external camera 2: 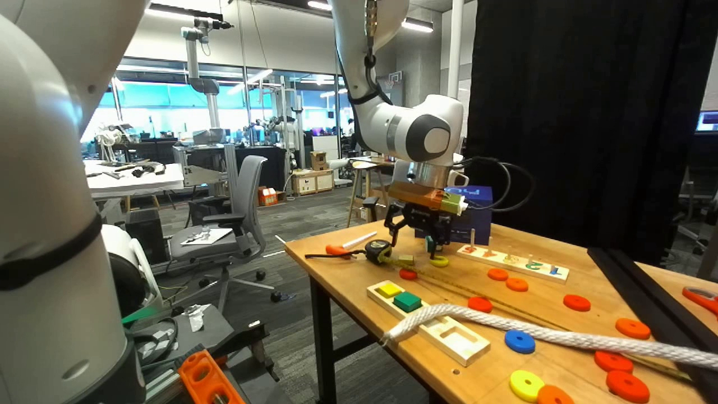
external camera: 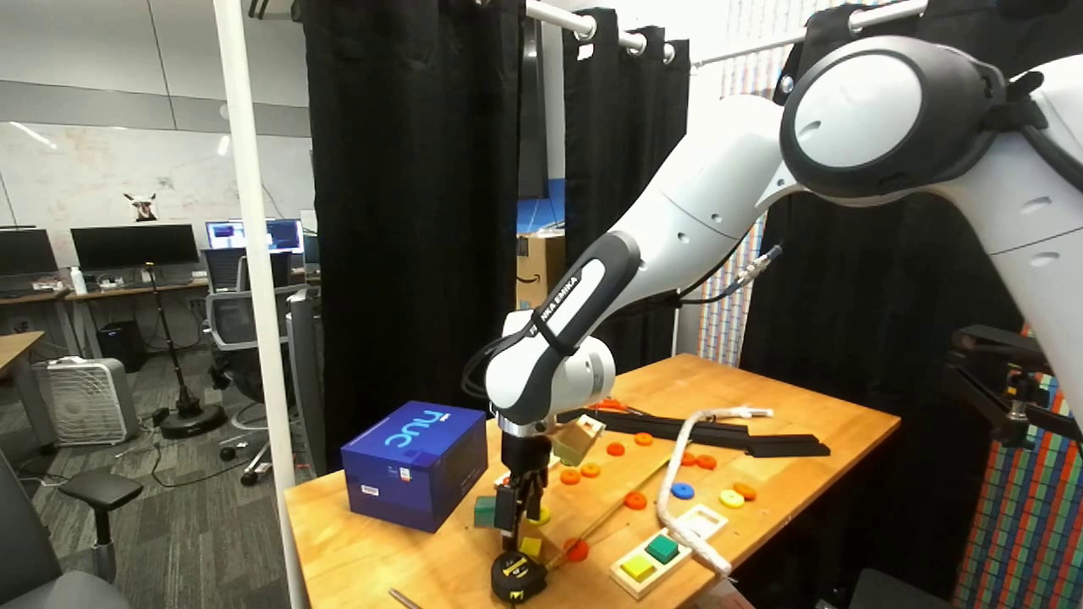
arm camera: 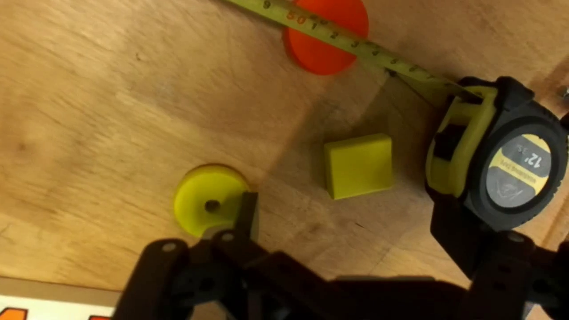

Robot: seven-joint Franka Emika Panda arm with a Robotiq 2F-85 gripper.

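My gripper is open low over the table, with nothing held. In the wrist view, a yellow block (arm camera: 358, 166) lies on the wood just beyond the gap, between the lines of the two fingers. The left finger (arm camera: 246, 216) overlaps the edge of a yellow ring (arm camera: 205, 194). At the right, the other finger reaches the black and yellow tape measure (arm camera: 480, 154); whether they touch, I cannot tell. Exterior view 2 shows the fingers straddling the small yellow block (external camera 2: 405, 259), the tape measure (external camera 2: 378, 251) standing beside them.
The tape's blade crosses a red disc (arm camera: 325, 42) and runs far across the table. A wooden shape tray (external camera 2: 464, 347) holds a yellow and a green block. White rope (external camera 2: 538, 331) lies over it. Near the gripper stand a blue box (external camera: 414, 467) and a green block (external camera: 485, 511).
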